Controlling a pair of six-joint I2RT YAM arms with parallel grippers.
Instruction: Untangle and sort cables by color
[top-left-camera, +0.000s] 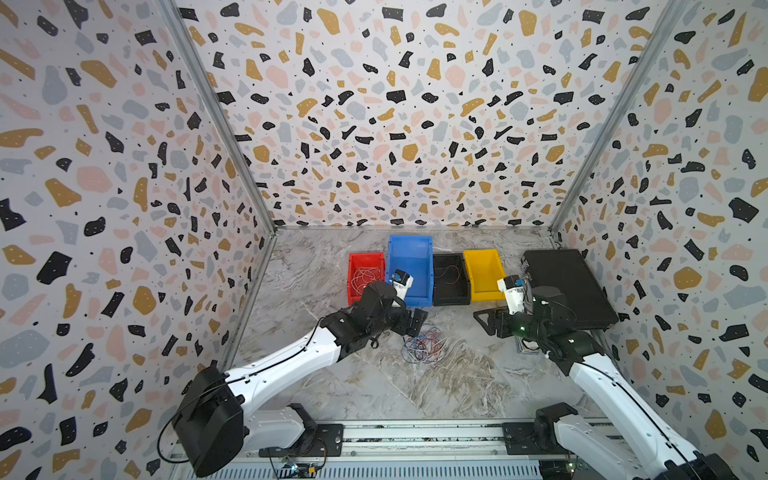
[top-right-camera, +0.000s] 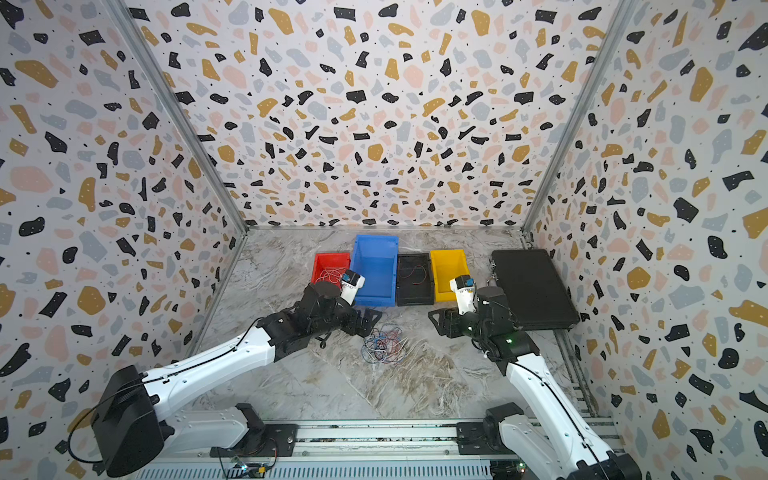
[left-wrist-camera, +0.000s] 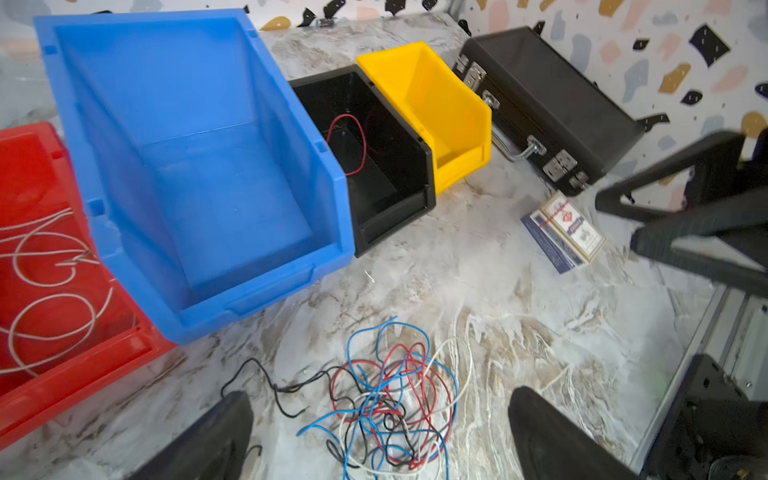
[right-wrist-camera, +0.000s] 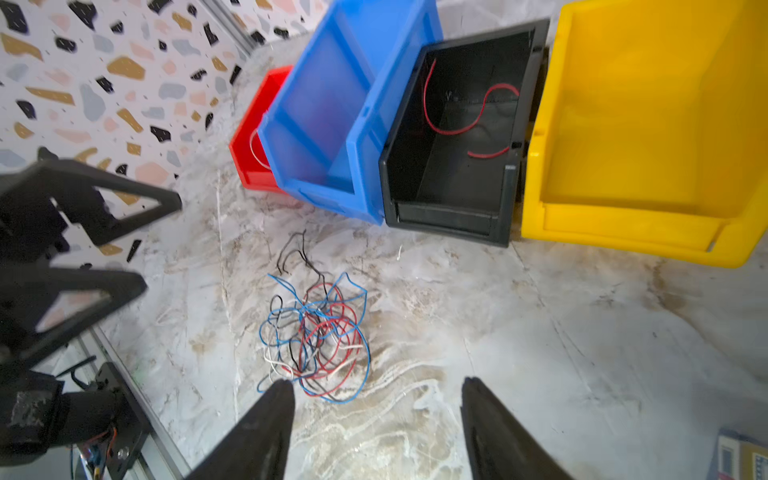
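Observation:
A tangle of blue, red, white and black cables (left-wrist-camera: 392, 400) lies on the marble table in front of the bins. My left gripper (top-left-camera: 409, 321) hangs above its back edge, open and empty. My right gripper (top-left-camera: 489, 320) is right of the tangle, in front of the yellow bin (right-wrist-camera: 624, 120), its fingertips apart with nothing between. The red bin (left-wrist-camera: 48, 352) holds white cables (left-wrist-camera: 48, 296); the black bin (right-wrist-camera: 448, 184) holds red cable (right-wrist-camera: 464, 129); the blue bin (left-wrist-camera: 224, 208) and yellow bin show empty.
A closed black case (left-wrist-camera: 552, 96) stands at the right. Card-like boxes (left-wrist-camera: 564, 232) lie in front of it. The bins form a row at the back; bare table surrounds the tangle.

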